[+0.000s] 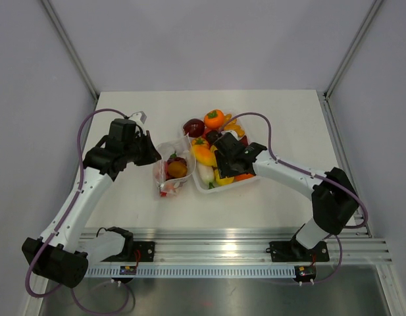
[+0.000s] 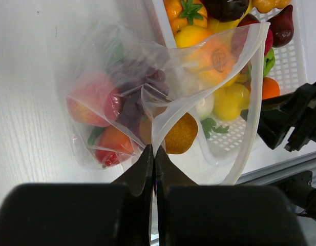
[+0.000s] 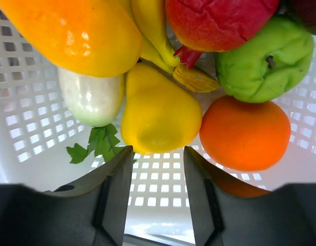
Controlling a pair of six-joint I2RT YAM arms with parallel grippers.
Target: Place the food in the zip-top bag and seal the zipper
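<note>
The clear zip top bag (image 2: 91, 143) holds several foods, among them a brown one (image 2: 179, 133) and red ones, left of the white basket (image 1: 216, 187). My left gripper is shut at the bag's rim, pinching its edge. In the basket are a yellow pear (image 3: 160, 113), an orange (image 3: 244, 130), a green apple (image 3: 264, 59), a white vegetable (image 3: 90, 95) and more produce. My right gripper is over the basket with its fingers apart, just at the pear's lower edge, nothing seen held between them.
The white table is clear at the right (image 1: 295, 125) of the basket and left of the bag. A metal rail (image 1: 209, 240) runs along the front edge.
</note>
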